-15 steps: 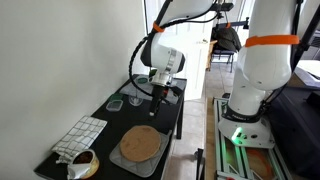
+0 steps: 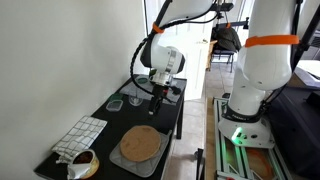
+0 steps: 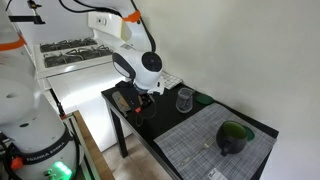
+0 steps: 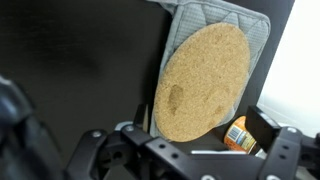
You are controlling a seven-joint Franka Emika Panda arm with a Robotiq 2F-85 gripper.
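My gripper (image 2: 158, 95) hangs over the far part of the dark tabletop, fingers apart and nothing between them. In the wrist view, its dark fingers (image 4: 268, 128) show at the left and right edges. A round cork mat (image 2: 139, 143) lies on a grey quilted pad (image 2: 124, 161) towards the near end of the table. The wrist view shows the cork mat (image 4: 205, 80) and pad (image 4: 190, 20) beyond the fingers. A small orange-labelled item (image 4: 239, 133) sits beside the pad, partly hidden by the gripper.
A clear glass (image 3: 185, 99) and green round item (image 3: 205, 99) stand at the back. In the second exterior view, a dark green pot-like vessel (image 3: 232, 138) rests on a grey mat (image 3: 198, 150). A white checked cloth (image 2: 80, 138) lies along the wall side.
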